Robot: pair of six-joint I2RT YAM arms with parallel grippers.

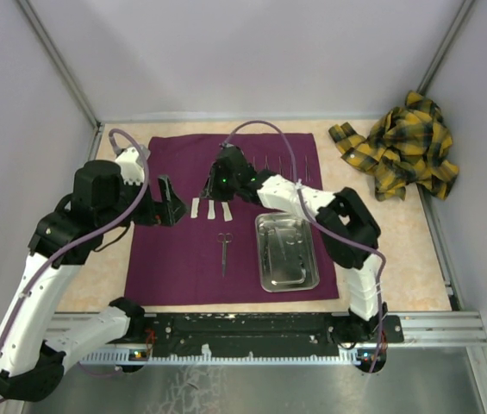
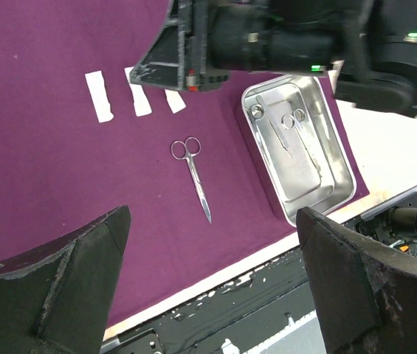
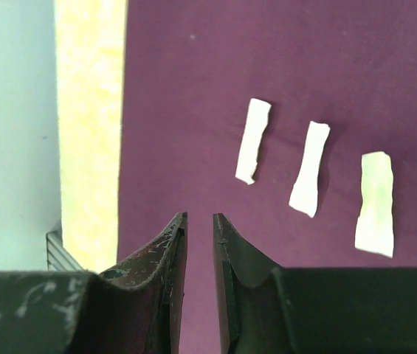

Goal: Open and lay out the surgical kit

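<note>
Three white strips lie in a row on the purple cloth [image 1: 172, 272]: left [image 3: 252, 140], middle [image 3: 308, 168] and right [image 3: 374, 203]. My right gripper hangs over them, its fingertips a small gap apart with nothing visible between them. Scissors [image 2: 194, 177] lie below the strips. The steel tray [image 1: 288, 281] on the right holds several instruments. Several thin instruments [image 1: 306, 168] lie in a row at the upper right of the cloth, partly hidden by the right arm. My left gripper [image 1: 171, 207] stands open above the cloth's left part, empty.
A crumpled yellow and black checked cloth [image 1: 411, 147] lies on the table [image 1: 394, 259] at the back right. The lower left of the purple cloth is bare. The right arm reaches across the tray's upper side.
</note>
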